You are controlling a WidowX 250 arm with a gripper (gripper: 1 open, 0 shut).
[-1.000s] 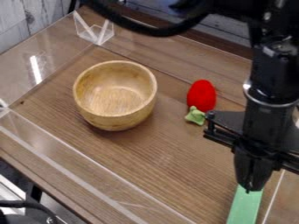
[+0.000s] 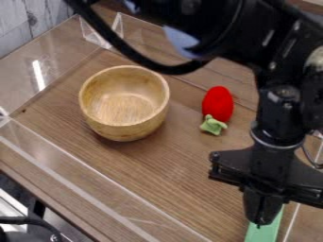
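Note:
A black gripper (image 2: 260,202) hangs low at the right, over a flat green object (image 2: 263,230) near the bottom edge. Its fingertips are dark and close together, and whether they touch the green object is unclear. A wooden bowl (image 2: 124,81) stands left of centre. A red object (image 2: 218,101) lies right of the bowl, with a small green piece (image 2: 212,124) just below it.
A clear plastic item (image 2: 101,28) is at the back left, partly behind the arm. The wooden table (image 2: 127,180) has free room around and below the bowl. A cable runs at the lower left corner.
The gripper has moved slightly left and closer to the bottom edge. The bowl, red object and green items look unmoved.

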